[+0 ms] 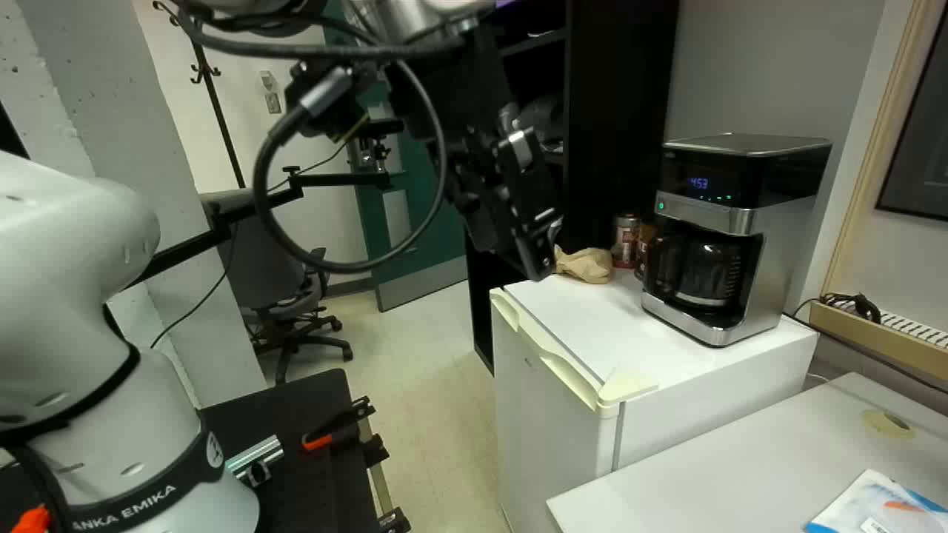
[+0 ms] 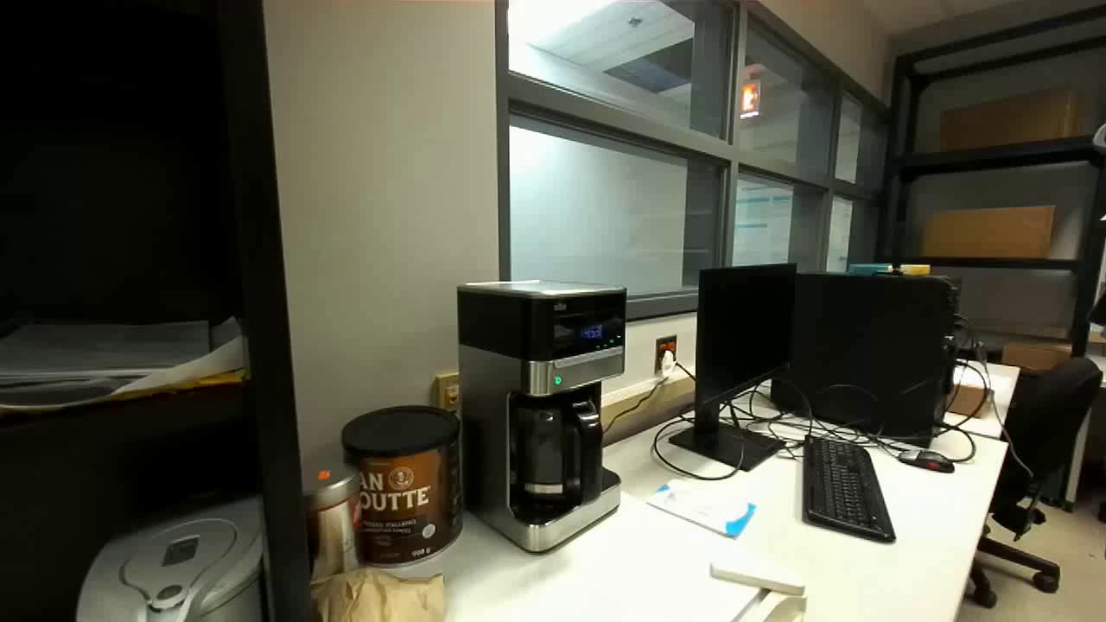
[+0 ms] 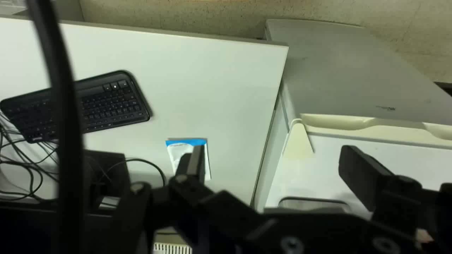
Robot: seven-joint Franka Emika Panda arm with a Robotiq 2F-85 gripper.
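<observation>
High above the floor, to the left of the white mini fridge [image 1: 569, 400], hangs my gripper [image 1: 543, 253]. In the wrist view the gripper is open, its two black fingers [image 3: 358, 173] wide apart with nothing between them. A silver and black coffee maker [image 1: 742, 240] stands on the fridge top, its glass carafe [image 1: 706, 271] inside. The coffee maker [image 2: 539, 404] shows a lit display in the second exterior view, where no part of my arm is seen. Only its top edge [image 3: 313, 199] shows in the wrist view.
Beside the coffee maker are a brown coffee can [image 2: 404, 487], a silver canister [image 2: 333, 523] and a crumpled paper bag [image 1: 583, 265]. The adjoining desk [image 3: 220, 93] holds a keyboard [image 3: 106, 106], a white and blue packet [image 3: 182, 152], a monitor [image 2: 744, 332] and cables. The fridge top's front part is bare.
</observation>
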